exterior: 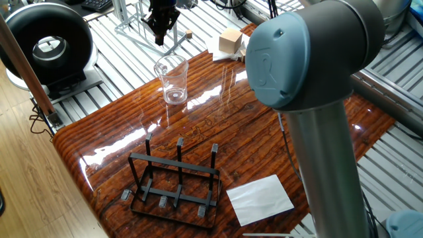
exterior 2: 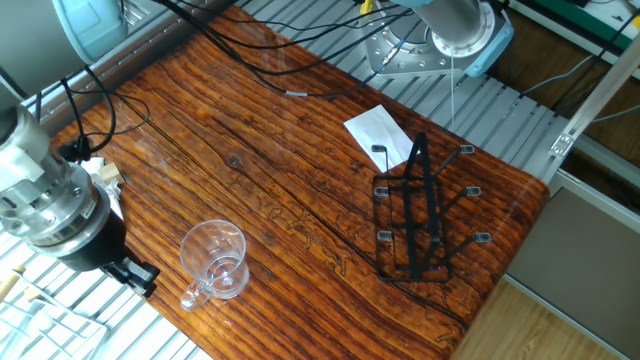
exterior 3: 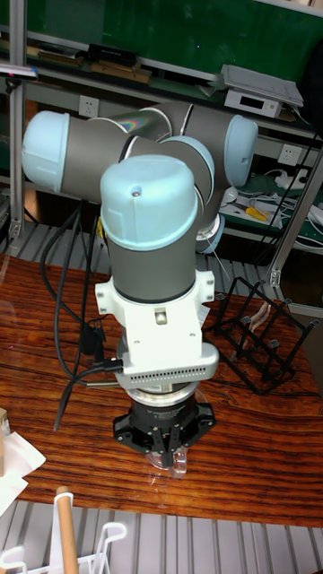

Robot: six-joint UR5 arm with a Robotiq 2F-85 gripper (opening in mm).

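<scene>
A clear cup with a handle [exterior: 173,82] stands upright near the table's edge; in the second exterior view the cup [exterior 2: 217,262] has its handle toward the lower left. My gripper [exterior: 159,42] is above and behind the cup in the first view, apart from it. In the second view the gripper [exterior 2: 147,281] points toward the cup from the left. Seen from the third view, the gripper [exterior 3: 168,444] has its fingers close together and looks shut, with nothing visible between them. It mostly hides the cup there. A black wire rack [exterior: 175,192] with several upright prongs stands on the table.
A white sheet [exterior: 260,199] lies flat beside the rack. A wooden block [exterior: 230,40] rests on white paper at the table's far edge. Off the table is a white wire rack [exterior 3: 65,541]. Bare tabletop lies between cup and black rack.
</scene>
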